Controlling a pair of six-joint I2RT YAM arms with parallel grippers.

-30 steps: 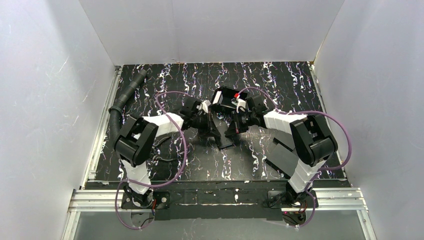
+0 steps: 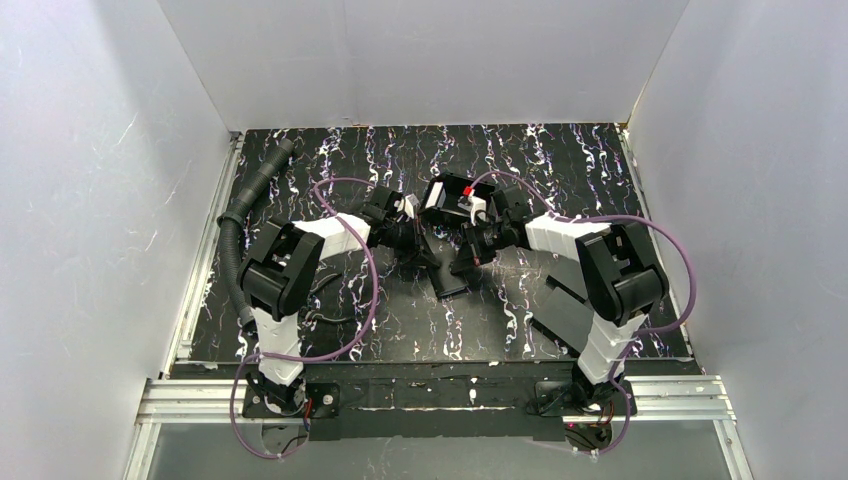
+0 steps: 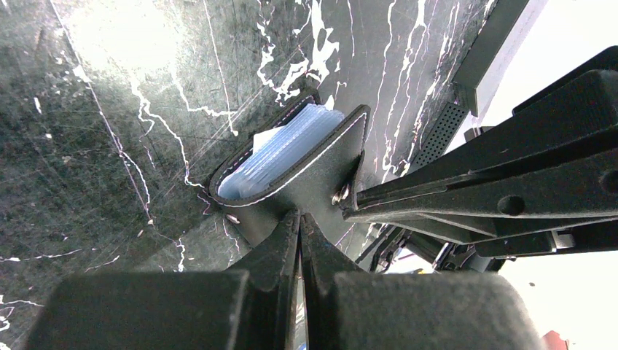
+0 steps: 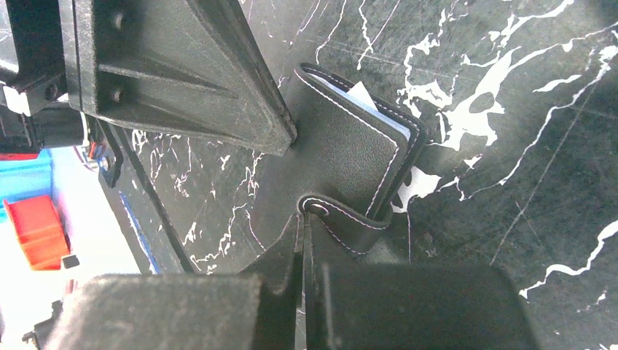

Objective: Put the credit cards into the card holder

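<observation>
A black leather card holder point(image 2: 450, 284) with pale stitching lies on the dark table between my two grippers. In the left wrist view, a stack of translucent bluish cards point(image 3: 288, 149) sits inside the pocket of the card holder point(image 3: 324, 171). From the right wrist view, a blue edge and a white corner point(image 4: 361, 94) show at its opening. My left gripper is shut, its tips against or just over the holder's face. My right gripper is also shut, its tips at the edge of the holder's strap point(image 4: 346, 219); nothing clear shows between either pair of fingers.
Behind the grippers stands an open black box point(image 2: 452, 184) with a white piece inside. Flat dark panels point(image 2: 565, 318) lie at the right, a thick black tube point(image 2: 232, 235) along the left edge. The table's front middle is clear.
Over the last second my left arm has shifted slightly and its gripper has drawn back a little from the holder's middle. The right arm and the holder look nearly still.
</observation>
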